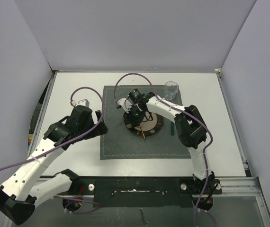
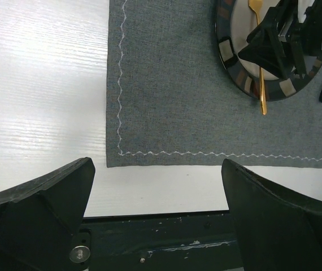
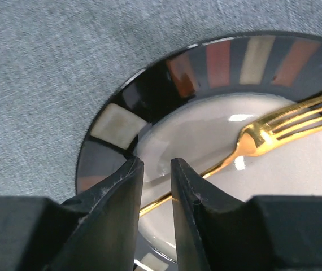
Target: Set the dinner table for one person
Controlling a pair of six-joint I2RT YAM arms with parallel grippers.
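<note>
A dark-rimmed plate [image 1: 159, 124] with a pale centre lies on the grey placemat [image 1: 118, 146]. The gold fork [image 3: 251, 140] rests across it, its handle end [image 2: 263, 104] sticking out over the rim. Over the plate is my right gripper, its fingers a little apart, with the fork's handle passing by the gap; whether they touch it I cannot tell. In the top view that arm hides most of the fork. My left gripper stands open and empty by the mat's left edge. A teal-handled utensil [image 1: 173, 128] lies right of the plate.
A clear glass [image 1: 171, 90] stands at the mat's upper right corner. The white table [image 1: 73, 161] is bare to the left and in front of the mat. Purple cables arch over both arms.
</note>
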